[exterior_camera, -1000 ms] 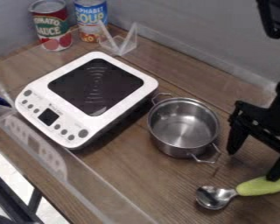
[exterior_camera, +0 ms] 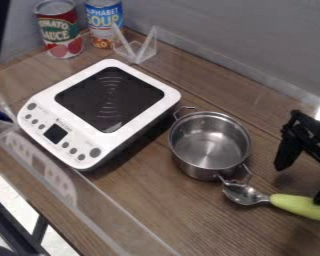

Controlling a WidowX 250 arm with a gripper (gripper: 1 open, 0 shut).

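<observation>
My black gripper (exterior_camera: 307, 160) is at the right edge, open and partly out of frame, above a spoon with a yellow-green handle (exterior_camera: 302, 208). The spoon's metal bowl (exterior_camera: 243, 193) lies just below the steel pot (exterior_camera: 208, 145), by its lower handle. Whether the fingers touch the spoon is unclear.
A white induction cooker (exterior_camera: 45, 122) stands left of the pot. A tomato sauce can (exterior_camera: 59, 30) and an alphabet soup can (exterior_camera: 104, 22) are at the back left. Bare wooden counter (exterior_camera: 149, 215) lies at the front, with clear plastic edges around it.
The spoon has shifted up toward the pot, its bowl closer to the pot's handle. My gripper has moved right and slightly up.
</observation>
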